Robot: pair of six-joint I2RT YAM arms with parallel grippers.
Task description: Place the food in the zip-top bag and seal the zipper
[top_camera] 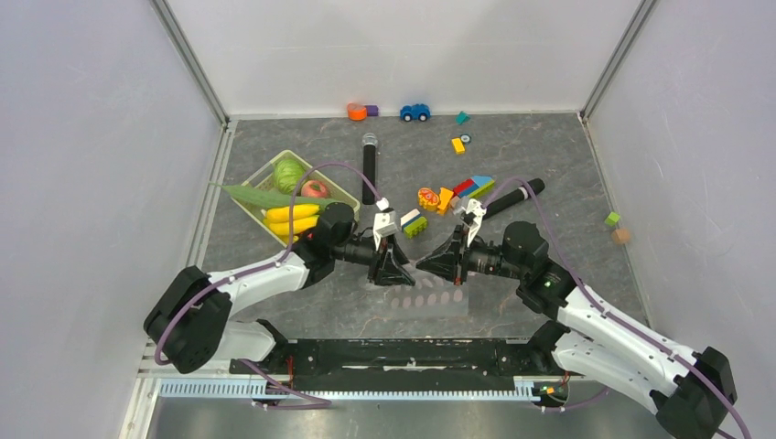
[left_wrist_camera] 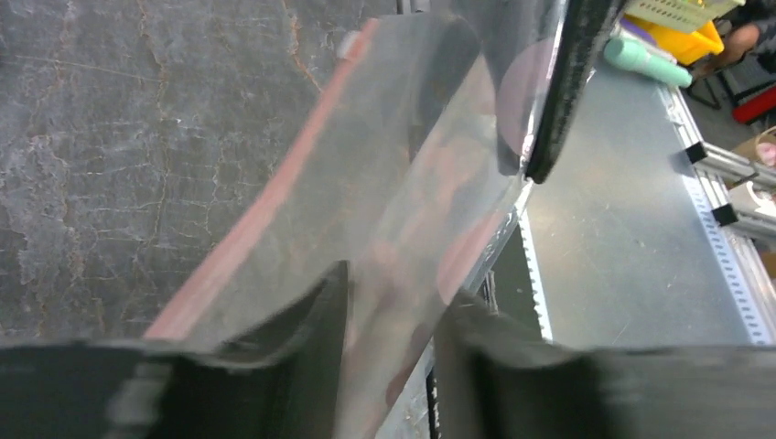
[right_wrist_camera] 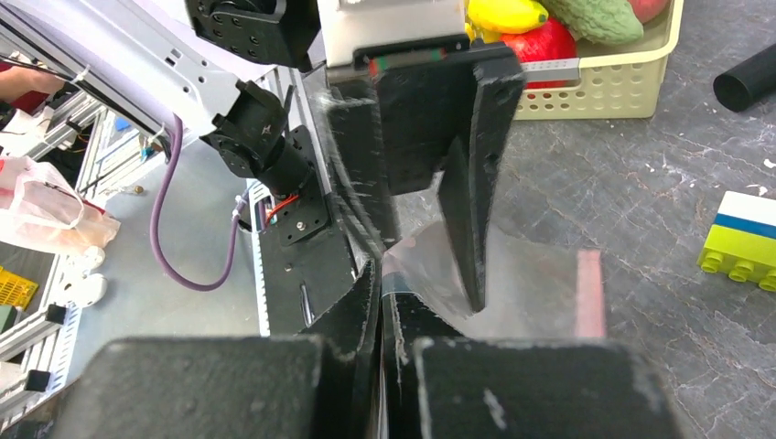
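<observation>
The clear zip top bag [top_camera: 425, 302] [left_wrist_camera: 265, 210] [right_wrist_camera: 540, 283] with a pinkish strip is lifted off the grey floor near the front middle. My right gripper [top_camera: 419, 267] is shut on its edge. My left gripper [top_camera: 404, 279] is at the left, its fingers part open around the film beside the right gripper's tips, blurred in its wrist view. The food, with bananas [top_camera: 288, 219], cabbage [top_camera: 287, 169], a long green vegetable [top_camera: 256, 196] and apple [top_camera: 314, 188], is in the basket [top_camera: 349, 198] [right_wrist_camera: 586, 108] at the left.
Coloured blocks [top_camera: 412, 222] [right_wrist_camera: 737, 242], two microphones [top_camera: 369, 174] [top_camera: 514, 197] and small toys [top_camera: 414, 112] lie behind the grippers. The floor is clear at the front on either side of the bag.
</observation>
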